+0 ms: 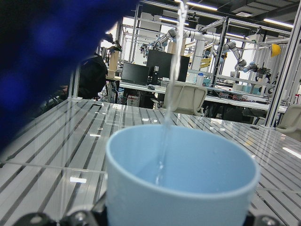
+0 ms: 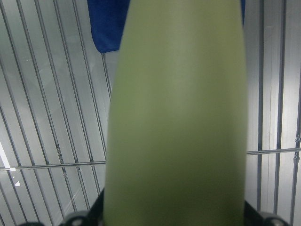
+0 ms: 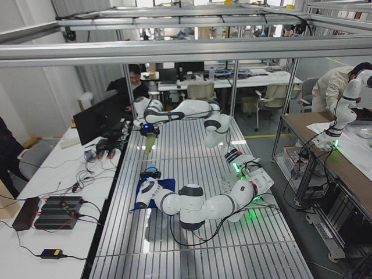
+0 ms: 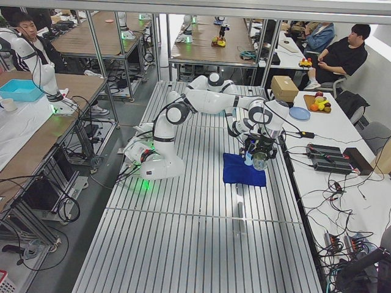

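A light blue cup (image 1: pixel 181 197) fills the lower middle of the left wrist view, with my left gripper (image 3: pixel 151 177) shut on it, low over a dark blue cloth (image 4: pixel 243 176) on the slatted table. A pale green, tapering object (image 2: pixel 174 117), perhaps a bottle, fills the middle of the right wrist view, held in my right gripper (image 3: pixel 149 129). In the camera left view this green object hangs beyond the blue cup, toward the back of the table.
The slatted table (image 4: pixel 177 244) is mostly clear. A side desk (image 3: pixel 35 256) carries a monitor, power boxes and cables. Metal posts and a top frame surround the table, and both arms' bodies reach over its middle from one side.
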